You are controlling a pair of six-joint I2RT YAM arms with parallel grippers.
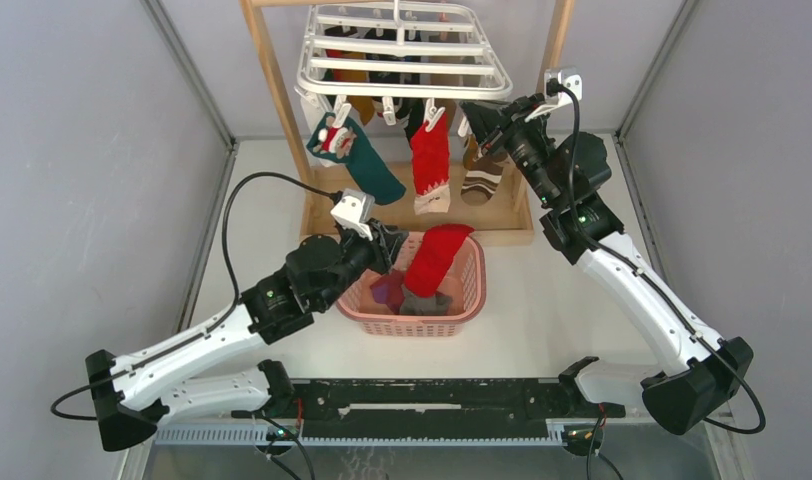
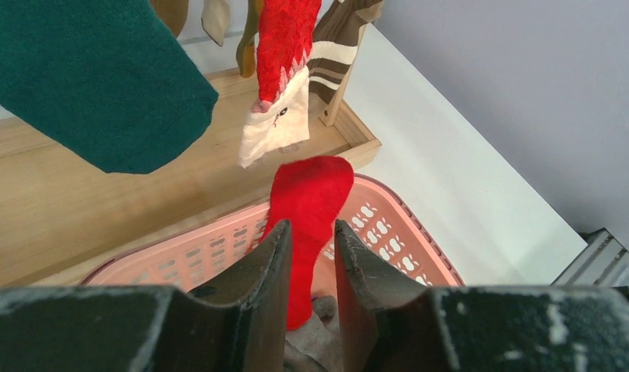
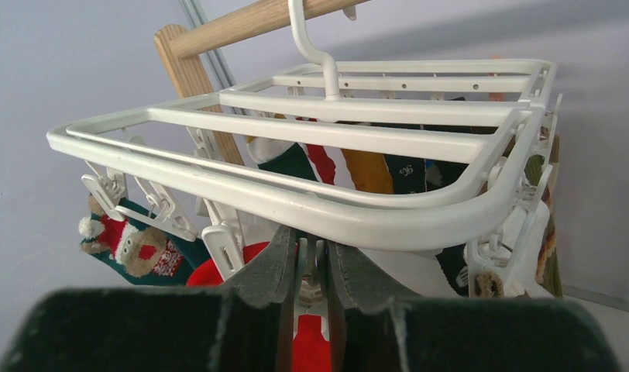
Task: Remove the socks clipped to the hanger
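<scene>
In the top view a red sock (image 1: pixel 437 262) slants into the pink basket (image 1: pixel 468 292), free of the hanger. My left gripper (image 1: pixel 398 240) is beside it, at the basket's left. The left wrist view shows the red sock (image 2: pixel 310 194) beyond the gap between the left fingers; whether they touch it cannot be told. At the hanger's (image 1: pixel 412 90) front right corner is my right gripper (image 1: pixel 474 112). Its fingers (image 3: pixel 273 271) are shut on a white clip (image 3: pixel 310 260). Still hanging are a green sock (image 1: pixel 367 165), a red-and-white sock (image 1: pixel 431 165) and a brown striped sock (image 1: pixel 482 180).
A grey sock (image 1: pixel 422 303) and a maroon one (image 1: pixel 390 290) lie in the basket. Wooden posts (image 1: pixel 280 80) of the stand flank the hanger, and its base (image 1: pixel 402 225) runs behind the basket. White table to the right of the basket is clear.
</scene>
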